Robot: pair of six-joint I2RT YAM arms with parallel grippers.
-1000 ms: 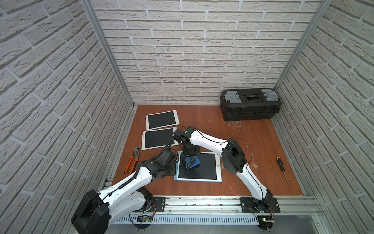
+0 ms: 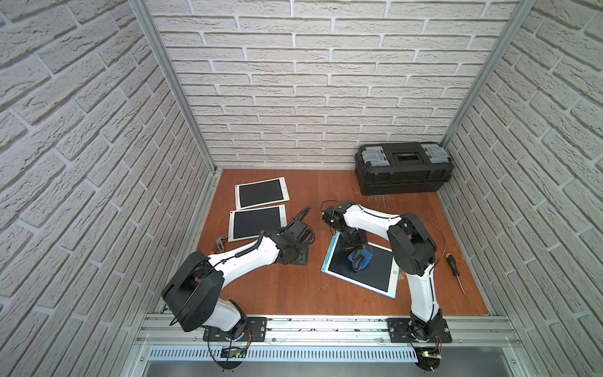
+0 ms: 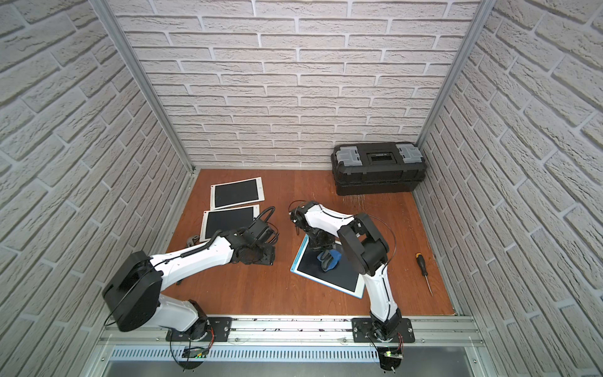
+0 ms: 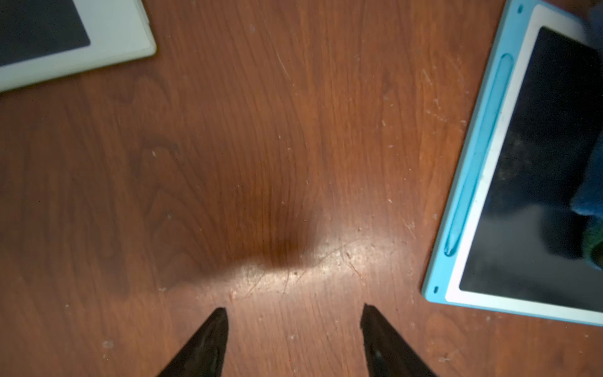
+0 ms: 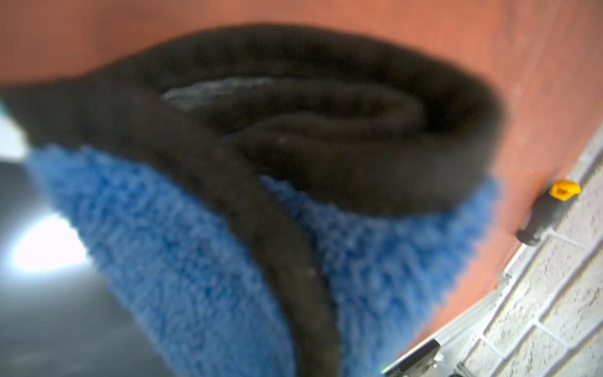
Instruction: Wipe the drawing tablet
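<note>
The tablet [image 2: 377,274], with a dark screen, white frame and light blue edge, lies slightly turned on the right-centre of the table. On its screen rests a blue fluffy cloth [image 2: 365,258] with a dark border, and my right gripper [image 2: 355,249] is shut on it from above. The cloth [image 5: 182,270] fills most of the right wrist view and hides the fingers there. My left gripper is over bare wood, its fingers apart and nothing between them. The tablet's blue edge [image 4: 477,157] is to its right, clear of it.
Two other tablets, a near one [image 2: 251,223] and a far one [image 2: 260,193], lie at the back left. Pliers [image 2: 220,243] show partly beside the left arm. A black toolbox [image 2: 404,179] stands back right; a screwdriver [image 2: 453,267] lies far right.
The tablet has slid right and turned, with the right gripper and cloth moving right too. My left gripper, beside the tablet's left edge a second ago, is now further right and further from me, and stands apart from it.
</note>
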